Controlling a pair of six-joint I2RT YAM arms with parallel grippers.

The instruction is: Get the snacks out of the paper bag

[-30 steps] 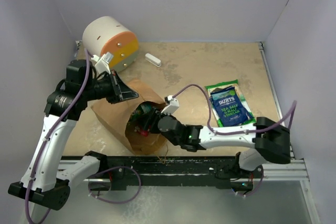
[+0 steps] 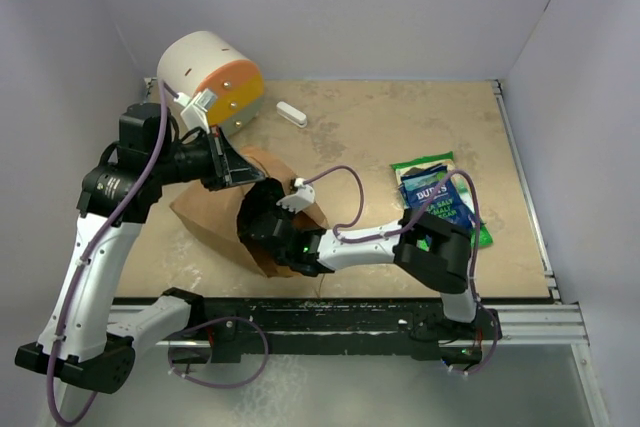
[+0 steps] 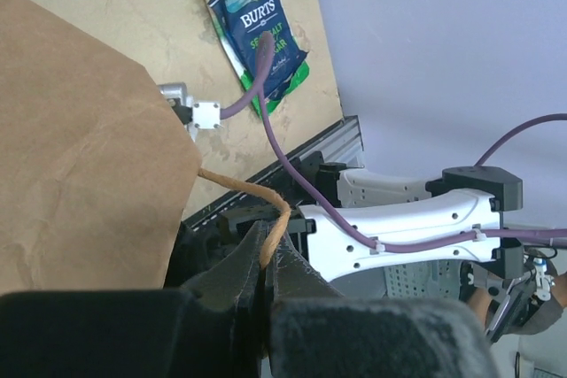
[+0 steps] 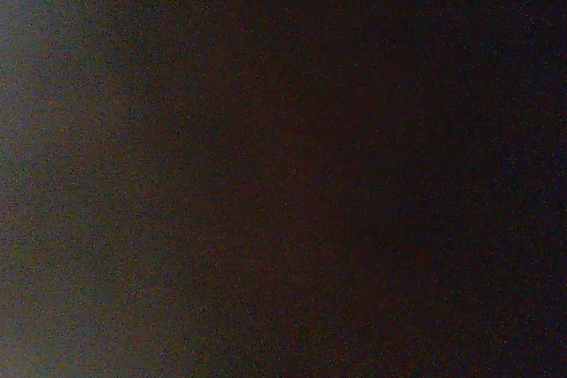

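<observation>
The brown paper bag (image 2: 205,222) lies on its side at the left middle of the table. At its upper edge my left gripper (image 2: 250,175) is shut on the bag's twisted handle (image 3: 236,185). My right gripper is pushed into the bag's mouth, fingers hidden; the right wrist view is nearly black, so its state is unclear. Two snack packets, a blue Burts bag (image 2: 430,197) on a green-and-white one (image 2: 481,237), lie stacked on the table at the right.
A white cylinder with an orange and yellow face (image 2: 195,72) stands at the back left, beside a small white bar (image 2: 291,113). The back middle of the table is clear. Walls enclose the table at back and sides.
My right arm has moved left and deeper into the bag. The left arm is almost still.
</observation>
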